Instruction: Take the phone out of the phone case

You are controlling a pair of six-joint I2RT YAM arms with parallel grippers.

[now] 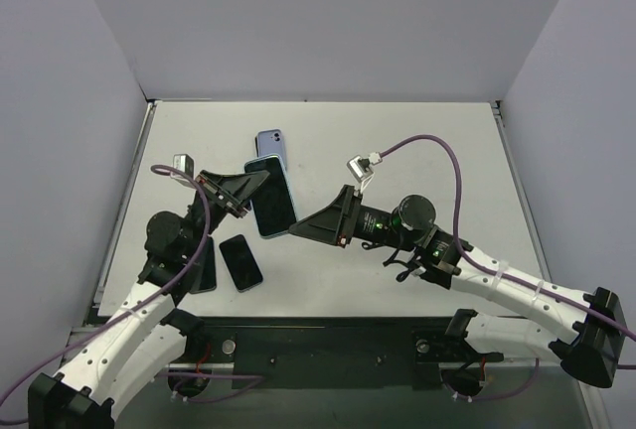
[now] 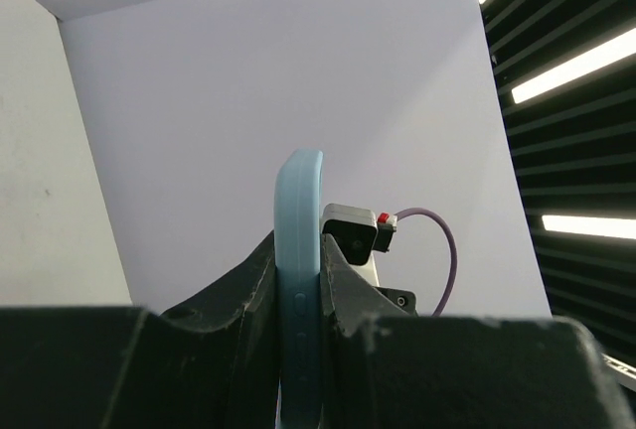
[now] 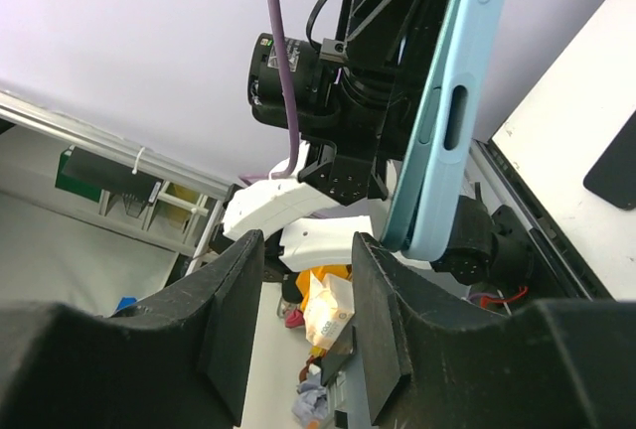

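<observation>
A dark-screened phone in a light blue case (image 1: pixel 271 199) is held up over the table in the top view. My left gripper (image 1: pixel 254 180) is shut on it at its upper-left edge; in the left wrist view the blue edge (image 2: pixel 298 230) stands between the fingers. My right gripper (image 1: pixel 308 226) is at the phone's lower-right corner, part open. In the right wrist view its fingertips (image 3: pixel 370 255) are just below the blue case (image 3: pixel 447 131), whose slotted edge faces the camera; whether they touch it is unclear.
A lavender phone (image 1: pixel 270 138) lies at the back behind the held one. Dark phones (image 1: pixel 240 262) lie front left on the white table (image 1: pixel 417 141), one partly under my left arm. The table's back right is clear.
</observation>
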